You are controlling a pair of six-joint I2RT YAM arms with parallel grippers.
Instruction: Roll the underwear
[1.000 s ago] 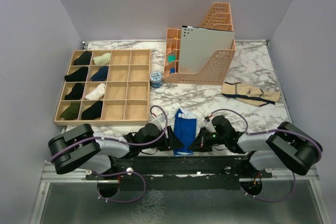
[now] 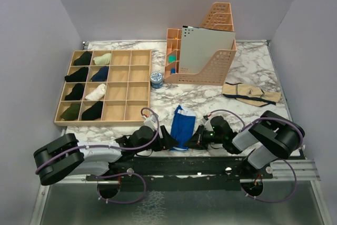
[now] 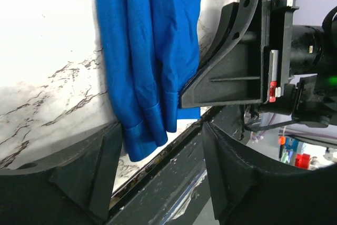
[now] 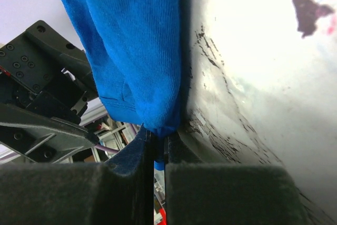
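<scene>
The blue underwear [image 2: 182, 127] lies lengthwise in folds near the table's front edge, between my grippers. My left gripper [image 2: 167, 143] is part open over the fabric's left edge, the folded end [image 3: 139, 138] between its fingers in the left wrist view. My right gripper [image 2: 194, 143] is shut on the fabric's near right part; in the right wrist view the cloth [image 4: 137, 51] runs into its closed fingers [image 4: 126, 193].
A wooden grid box [image 2: 121, 75] with rolled garments stands at left, a tub [image 2: 156, 79] beside it, an organizer [image 2: 221, 72] at back. A beige garment [image 2: 251, 95] lies at right. The middle marble is clear.
Both grippers and the blue underwear have shifted slightly left over the last second; the left arm's body has moved about, and the right arm's elbow has swung inward.
</scene>
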